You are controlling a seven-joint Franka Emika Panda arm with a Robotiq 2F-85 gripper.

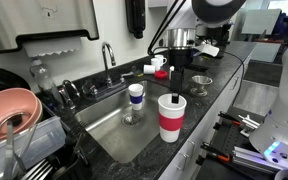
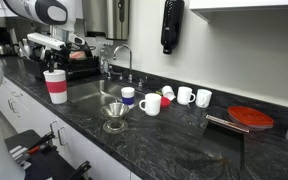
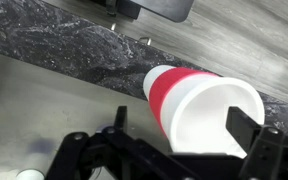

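Observation:
A tall white cup with a broad red band (image 1: 171,118) stands upright on the counter's front strip, beside the sink (image 1: 114,128). My gripper (image 1: 174,97) is open and low over its mouth. In the wrist view the gripper has one dark finger to the left of the cup (image 3: 162,92) and the other over the right part of its opening. No grip on the cup shows. In exterior view 2 the same cup (image 2: 56,88) is at the left, below the arm.
A blue-and-white cup (image 1: 136,91) stands in the sink area. Nearby on the counter are a metal cup (image 2: 115,116), a white mug (image 2: 152,104) and a faucet (image 1: 108,58). Pink bowls (image 1: 11,108) sit at the left. Counter at right in exterior view 2 holds a dark tray, a red dish and a bowl.

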